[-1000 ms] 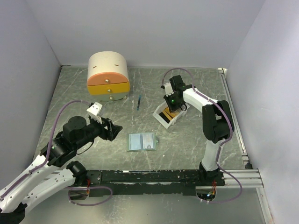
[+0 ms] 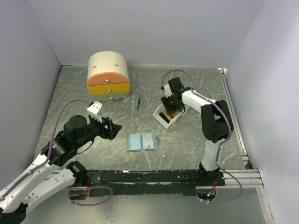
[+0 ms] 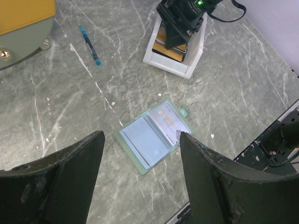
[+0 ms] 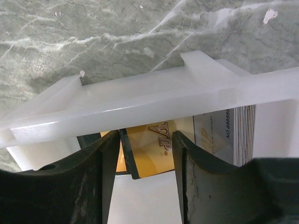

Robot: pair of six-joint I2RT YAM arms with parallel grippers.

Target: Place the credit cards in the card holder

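The card holder (image 2: 141, 142), a pale green folder with two clear pockets, lies flat at the front middle of the table; in the left wrist view the holder (image 3: 150, 133) shows a card with VIP printing in its right pocket. A white tray (image 4: 140, 105) holds several credit cards, among them a gold card (image 4: 152, 148) and a grey one (image 4: 212, 133) beside an edge-on stack. My right gripper is in the tray, its fingers part open and the gold card showing between the fingertips; contact cannot be told. Well left of the holder, my left gripper hangs open and empty.
A blue pen (image 2: 138, 102) lies left of the tray. At the back left stands a rounded cabinet (image 2: 108, 70) with coloured drawers. Bare table surrounds the holder; the tray's walls rise close around my right gripper.
The left arm and the card holder have stayed put.
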